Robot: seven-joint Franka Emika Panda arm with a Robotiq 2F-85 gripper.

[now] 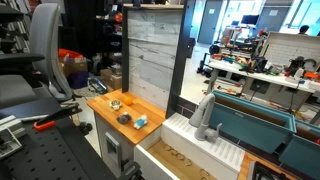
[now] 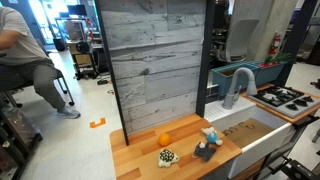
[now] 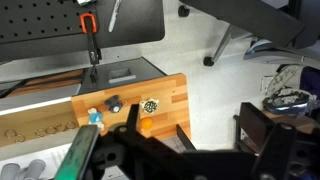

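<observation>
In the wrist view my gripper is open, its dark fingers far apart with nothing between them. Beyond it lies a wooden counter (image 3: 175, 88) holding small objects. These are an orange ball (image 2: 165, 138), a pale patterned item (image 2: 168, 158), a dark grey toy (image 2: 205, 151) and a blue-and-white item (image 2: 211, 133). My fingers appear well above the counter, touching none of them. Beside the counter is an open, wood-bottomed drawer or basin (image 1: 178, 160). A grey faucet (image 2: 237, 85) rises behind it.
A wooden panel (image 2: 160, 70) backs the counter. A stove top (image 2: 285, 98) lies beyond the faucet. On the black perforated table (image 3: 130, 20) rests a red-handled tool (image 3: 92, 45). A seated person (image 2: 30, 50) is at the far left, away from the counter.
</observation>
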